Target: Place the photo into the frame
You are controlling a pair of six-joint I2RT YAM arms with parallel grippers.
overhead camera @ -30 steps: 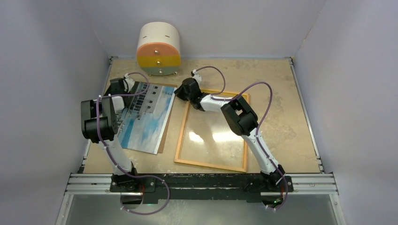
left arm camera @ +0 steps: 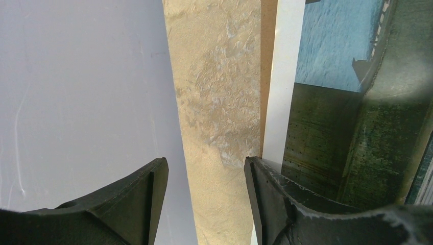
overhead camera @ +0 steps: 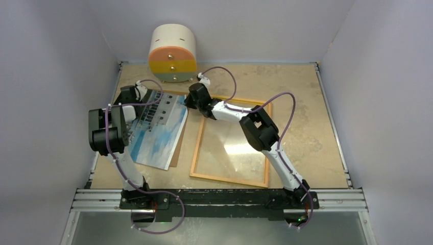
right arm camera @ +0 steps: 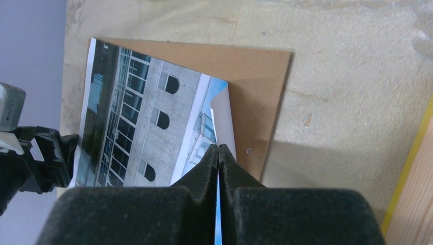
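Observation:
The printed photo (overhead camera: pixel 162 133) lies on a brown backing board (overhead camera: pixel 177 149) at the left of the table. In the right wrist view, my right gripper is shut at the photo's right edge (right arm camera: pixel 223 115). That edge is curled up and runs to the fingertips, so it appears pinched there. My left gripper stands open by the photo's opposite side. Bare table shows between its fingers, and the white photo border (left arm camera: pixel 278 102) passes beside one fingertip. The wooden frame (overhead camera: pixel 197 146) lies to the right of the photo.
A small drawer cabinet (overhead camera: pixel 172 53) stands at the back left. The left wall (left arm camera: pixel 102 102) is close beside my left gripper. My right arm (overhead camera: pixel 265 133) reaches across the frame. The table (overhead camera: pixel 306 127) is clear to the right of the frame.
My right gripper has moved left from beside the photo's edge onto it. The photo's lower right corner has shifted slightly downward. The left arm looks almost unmoved.

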